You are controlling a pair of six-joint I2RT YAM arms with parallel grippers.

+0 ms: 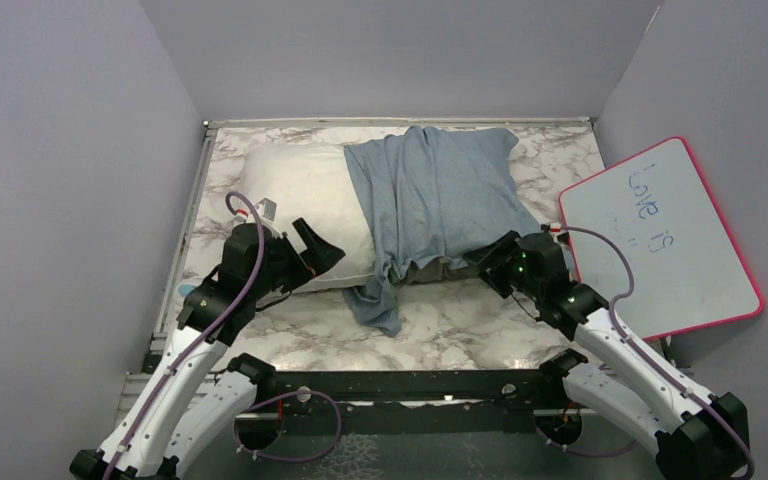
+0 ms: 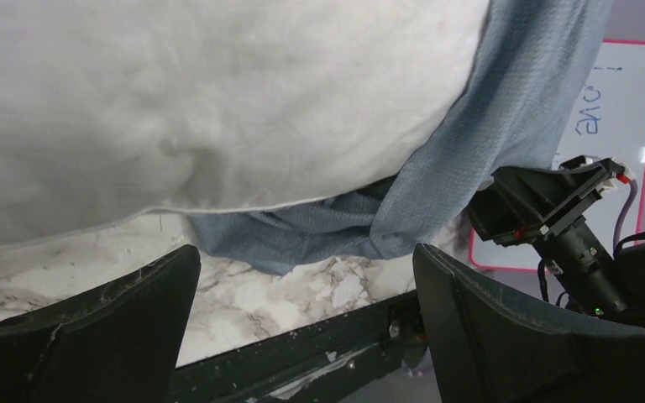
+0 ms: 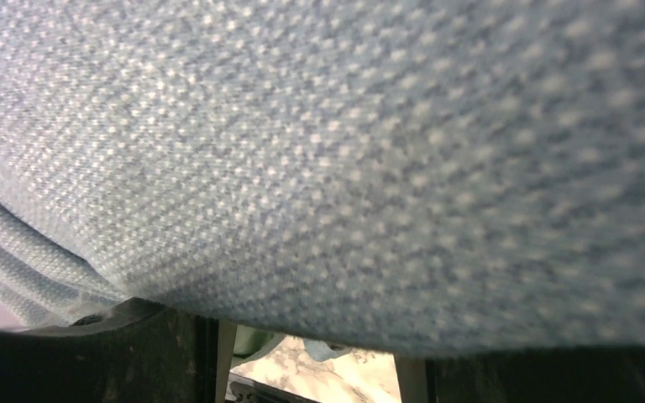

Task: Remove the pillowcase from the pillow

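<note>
The white pillow (image 1: 300,200) lies on the left, its left half bare. A blue-grey pillowcase (image 1: 445,195) covers the right part, bunched near the pillow's middle with a flap hanging toward the front. Over the pillow's front edge, my left gripper (image 1: 317,246) stands open with nothing between its fingers; the left wrist view shows both fingers (image 2: 109,323) wide apart below the pillow edge. My right gripper (image 1: 488,268) is at the pillowcase's front right edge. In the right wrist view its fingers (image 3: 151,353) are partly apart under the cloth (image 3: 319,185), with marble showing in the gap.
A whiteboard (image 1: 660,240) with a pink rim leans at the right, behind the right arm. The marble table (image 1: 450,335) shows in front of the pillow, with the pillowcase's flap hanging down onto it. Grey walls close in the back and sides.
</note>
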